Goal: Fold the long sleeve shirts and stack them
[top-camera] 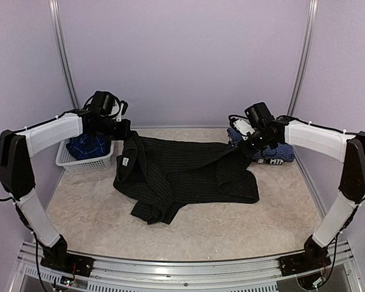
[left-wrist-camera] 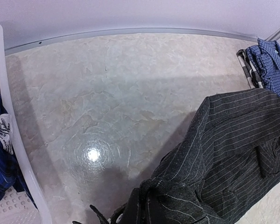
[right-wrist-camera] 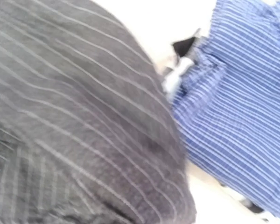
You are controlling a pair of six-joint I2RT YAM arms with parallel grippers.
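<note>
A dark pinstriped shirt (top-camera: 198,182) lies spread over the middle of the table, one part trailing toward the front left. Its upper left part rises to my left gripper (top-camera: 129,131), which is shut on the cloth; in the left wrist view the fabric bunches at the dark fingers (left-wrist-camera: 143,207). At the upper right, a raised part of the shirt runs up to my right gripper (top-camera: 246,146), shut on it. Striped dark cloth (right-wrist-camera: 84,107) fills much of the blurred right wrist view, where the fingers do not show.
At the back left stands a white basket (top-camera: 85,165) with blue checked clothing (top-camera: 88,146) inside. A stack of folded blue shirts (top-camera: 280,153) sits at the back right, close beside the right gripper. Table surface (top-camera: 231,234) in front of the shirt is clear.
</note>
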